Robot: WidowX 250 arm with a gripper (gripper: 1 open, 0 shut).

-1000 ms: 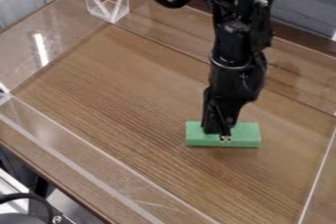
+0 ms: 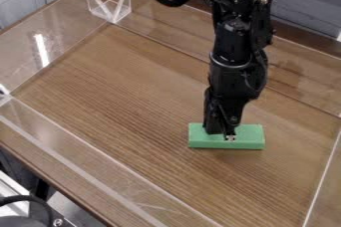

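Observation:
A flat green block (image 2: 245,140) lies on the wooden table (image 2: 120,112), right of the middle. The black arm reaches down from the top, and its gripper (image 2: 222,129) is low over the block, at or just in front of its back part. The fingertips overlap the block in this view, so whether they touch it is unclear. The gripper looks shut, with nothing visible between its fingers.
A clear plastic bracket (image 2: 110,4) stands at the back left edge. The left and front of the tabletop are bare. Cables hang beside the table at the lower left.
The arm and gripper have barely moved, with only a slight shift at the fingertips over the block. The block looks to be in the same place.

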